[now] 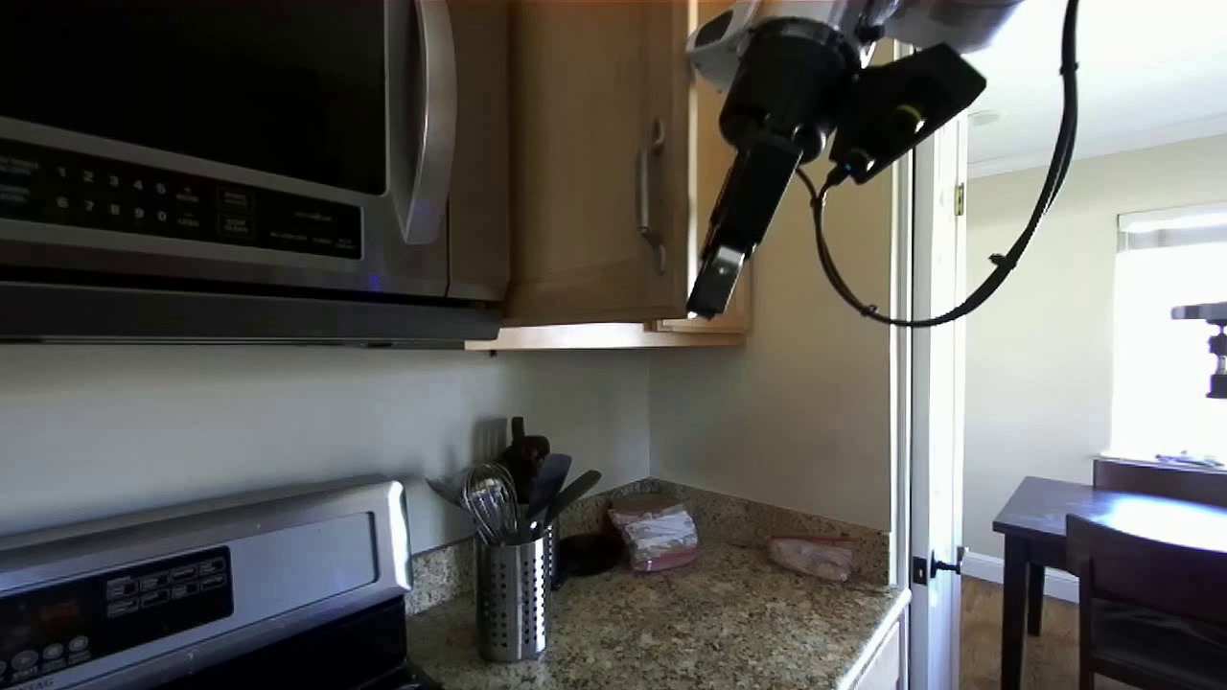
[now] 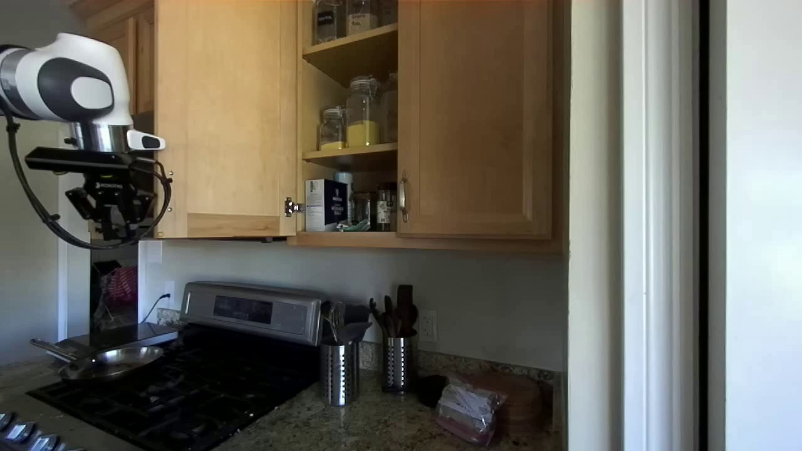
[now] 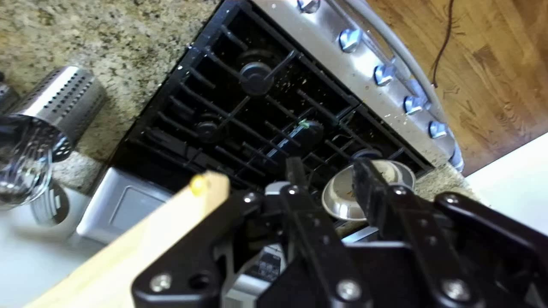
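A light wood cabinet door (image 1: 592, 161) with a metal handle (image 1: 644, 195) stands swung out from its cabinet. In exterior view 2 the same door (image 2: 233, 113) shows at the left of the opened shelves. My gripper (image 2: 114, 232) is beyond the door's free edge there; exterior view 1 has the gripper (image 1: 715, 282) close to that edge, pointing down. The wrist view puts the door's wooden edge, with a yellow dot (image 3: 198, 185), beside the gripper. Its two fingers are apart with nothing held between them. Contact with the door cannot be made out.
Jars (image 2: 362, 113) and a box (image 2: 324, 204) fill the shelves. Below are the stove (image 3: 251, 102), a pan (image 2: 120, 362) and a steel utensil holder (image 1: 513, 604). A microwave (image 1: 196, 138) hangs left of the door in exterior view 1.
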